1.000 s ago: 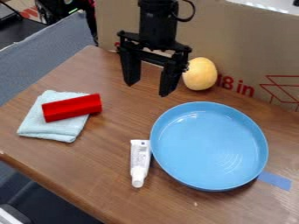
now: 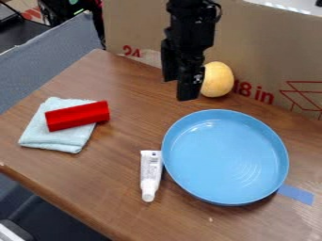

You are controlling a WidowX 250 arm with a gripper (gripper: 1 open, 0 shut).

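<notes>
My black gripper point(image 2: 179, 81) hangs over the back middle of the wooden table, turned so its fingers line up in depth; it is open, with nothing seen held. A yellow rounded object point(image 2: 217, 79) sits behind it, partly hidden. A red block point(image 2: 78, 116) lies on a folded pale blue cloth point(image 2: 48, 137) at the left. A blue plate point(image 2: 227, 158) is at the right, and a white tube point(image 2: 150, 176) lies upright in view beside its left side.
A cardboard panel point(image 2: 277, 56) stands along the back. A grey padded surface point(image 2: 38, 75) borders the left. The table's middle, between cloth and plate, is clear.
The gripper has rotated from facing side-on, with fingers spread left and right, to an end-on angle. The objects on the table have not moved.
</notes>
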